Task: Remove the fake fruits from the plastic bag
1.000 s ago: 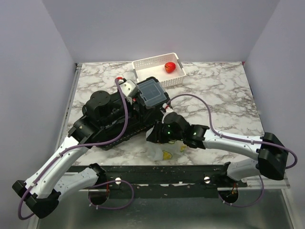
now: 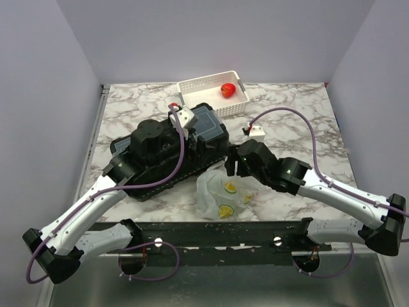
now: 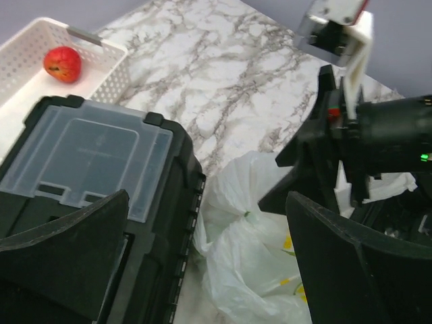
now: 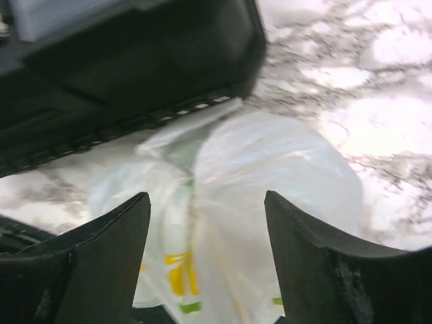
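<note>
A white translucent plastic bag [image 2: 207, 192] lies at the table's front edge, beside the black box. Yellow-green shapes, which look like lemon slices, are printed on it. My right gripper is open above the bag, its two fingers apart with none of the bag visibly held. Over the box's right end, my left gripper is also open and empty. A red fake fruit [image 2: 228, 90] rests in the white basket [image 2: 199, 85] at the back.
The black box [image 3: 177, 158] with a clear lid window stands left of the bag, under my left arm. Bare marble table [image 2: 300, 121] spreads at the right and back right. The front table edge runs close by the bag.
My right gripper has moved right and away from the box, uncovering more of the bag. The left gripper has shifted slightly right. The bag looks little changed.
</note>
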